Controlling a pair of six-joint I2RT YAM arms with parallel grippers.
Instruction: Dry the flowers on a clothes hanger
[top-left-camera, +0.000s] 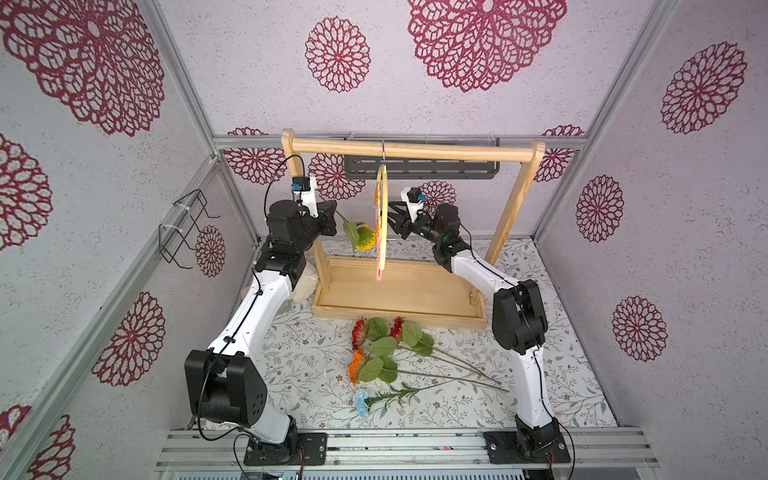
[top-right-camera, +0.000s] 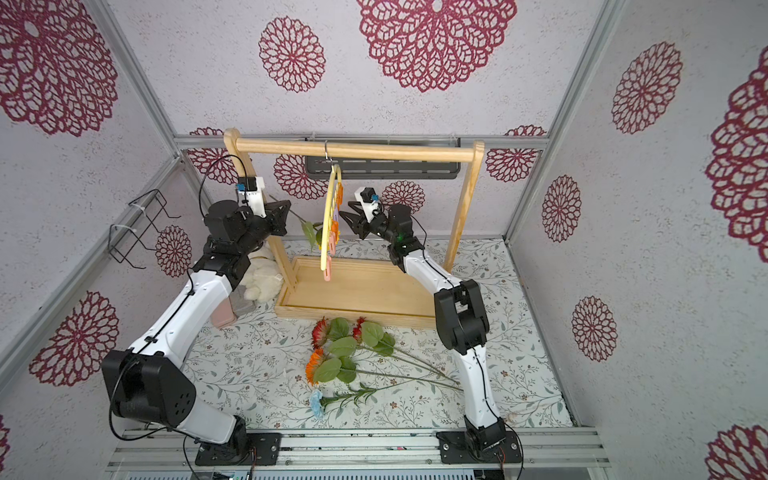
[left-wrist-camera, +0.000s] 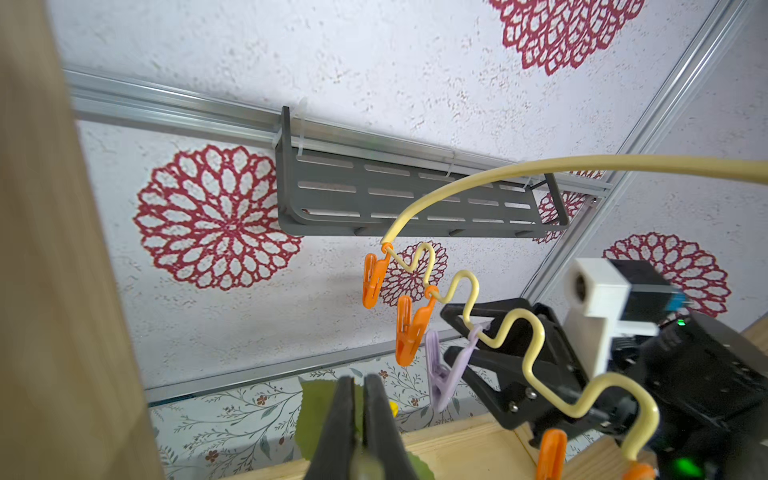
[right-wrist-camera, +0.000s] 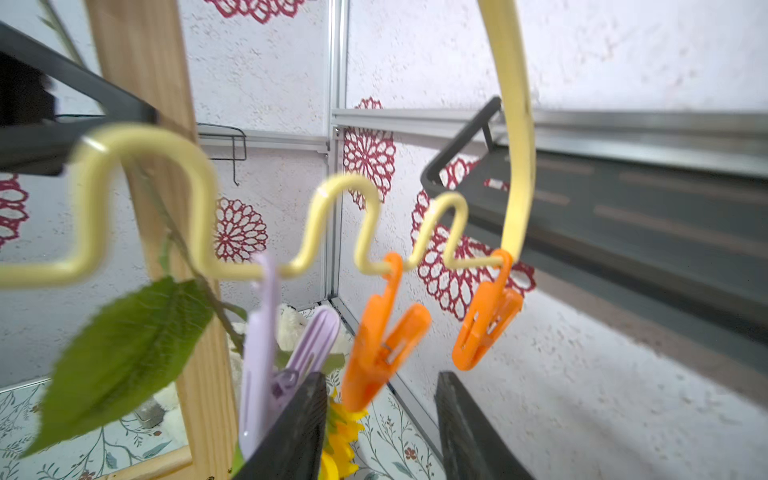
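A sunflower hangs head down left of the hanger, which is hooked on the wooden rack's bar. My left gripper is shut on its thin stem; in the right wrist view the stem passes behind the left fingers and a big leaf hangs below. My right gripper stands open at the hanger's right side, nothing visibly held. A lilac clip and an orange clip are close to its left finger, and another orange clip hangs farther along the hanger.
Several flowers, including an orange one and a blue one, lie on the table in front of the rack's wooden base. A dark shelf is fixed to the back wall. The table's front right is clear.
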